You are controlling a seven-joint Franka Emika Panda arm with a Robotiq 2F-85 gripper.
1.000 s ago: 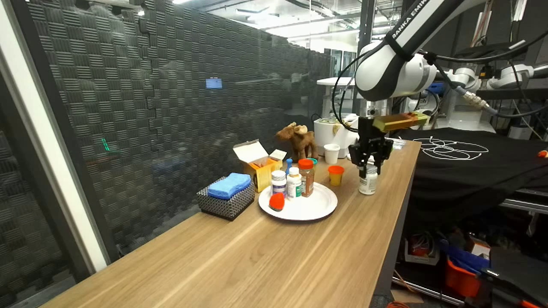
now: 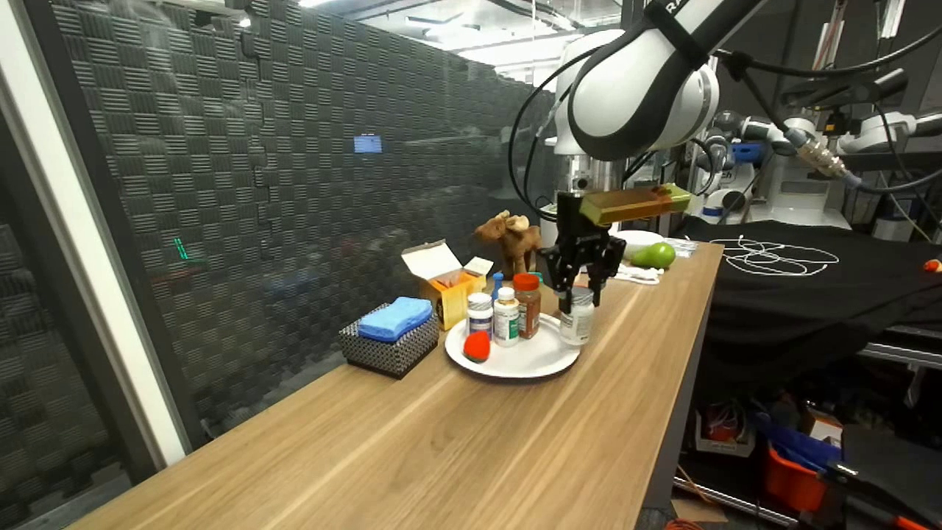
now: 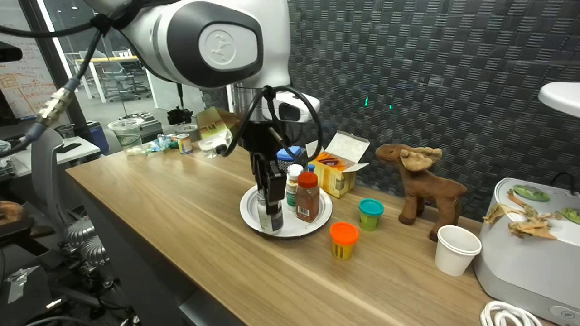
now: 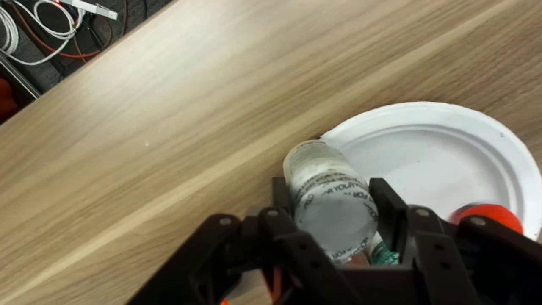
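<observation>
My gripper is shut on a white bottle [image 4: 335, 218], one finger on each side of its cap. In the first exterior view the held bottle [image 2: 576, 327] overlaps the right rim of a white plate [image 2: 521, 366]; whether it touches the plate cannot be told. On the plate stand a purple-labelled white bottle [image 2: 479, 311], a green-labelled white bottle [image 2: 505, 319] and a red-capped brown jar [image 3: 307, 201]. A red strawberry-like item [image 2: 477, 346] lies at the plate's near left. The wrist view shows bare plate right of the held bottle.
An orange-lidded tub [image 3: 343, 242], a teal-lidded tub [image 3: 370, 213], white cups [image 3: 456, 250] and a toy moose [image 3: 424, 184] stand beyond the plate. Left of it are an open yellow box [image 2: 446, 296] and a black basket [image 2: 391, 349] with blue cloth. The foreground table is clear.
The gripper has carried the white bottle leftward in the first exterior view, from over the bare table to the plate's right edge. The things on the plate look unmoved.
</observation>
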